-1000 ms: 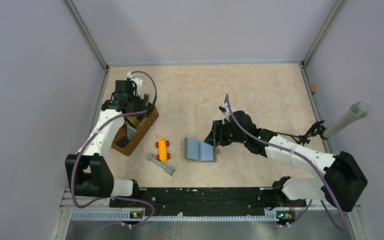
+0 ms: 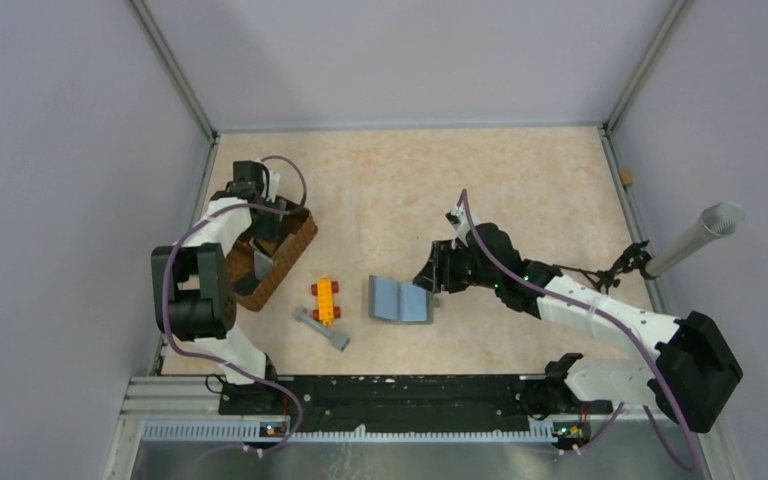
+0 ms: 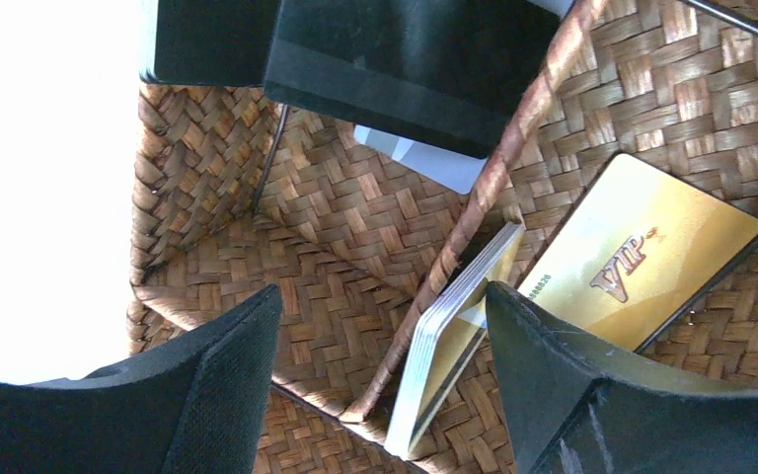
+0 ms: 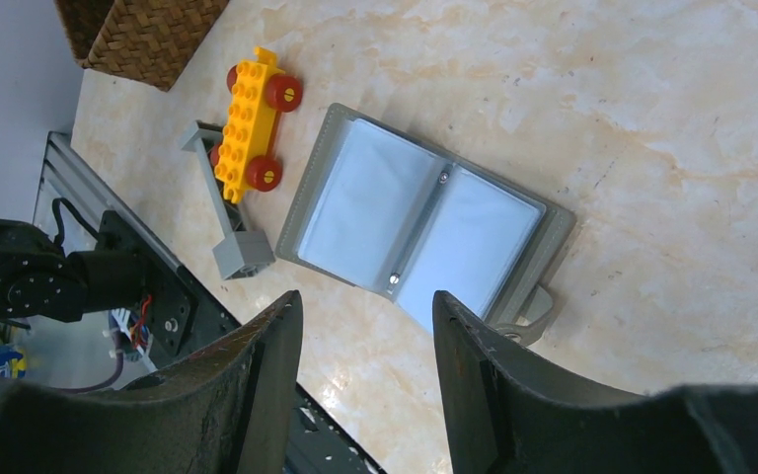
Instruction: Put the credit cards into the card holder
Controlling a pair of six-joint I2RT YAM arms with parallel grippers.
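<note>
A woven basket point(image 2: 295, 250) at the left holds cards: dark cards point(image 3: 405, 64), a gold VIP card point(image 3: 651, 257) and an upright stack of cards point(image 3: 454, 306). My left gripper is inside it, open, its right finger against or just beside the stack. The card holder point(image 2: 400, 319), grey with two pale blue panels, lies open on the table, also in the right wrist view point(image 4: 363, 197). My right gripper stands open above the holder's near edge, nothing between its fingers.
A yellow toy car point(image 2: 325, 298) and a grey bar-shaped object point(image 2: 318, 326) lie between basket and holder. The back of the table point(image 2: 380, 180) is clear. A metal tube point(image 2: 690, 240) stands at the far right.
Since a second ago my left arm has lowered into the basket, its elbow shifting toward the back. My right arm has shifted slightly.
</note>
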